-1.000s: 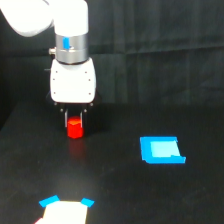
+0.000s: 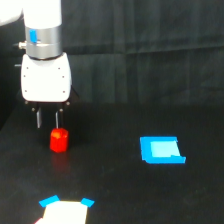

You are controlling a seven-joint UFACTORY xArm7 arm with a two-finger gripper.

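Observation:
A small red object (image 2: 59,142) rests on the dark table, left of centre. Above it, and a little to its left, is my white gripper (image 2: 48,124), pointing down. Its two dark fingers (image 2: 39,117) are spread apart, with only dark background showing between them. The right finger's tip ends at or just over the top of the red object; whether they touch, I cannot tell. The object lies outside the space between the fingers.
To the right, a light sheet edged with blue tape (image 2: 162,150) lies flat on the table. A pale piece with blue tape corners (image 2: 65,212) sits at the bottom edge of the view. Between them the black surface is clear.
My gripper has moved left, from around the red object to above its left side. The red object now lies farther left and lower in the view.

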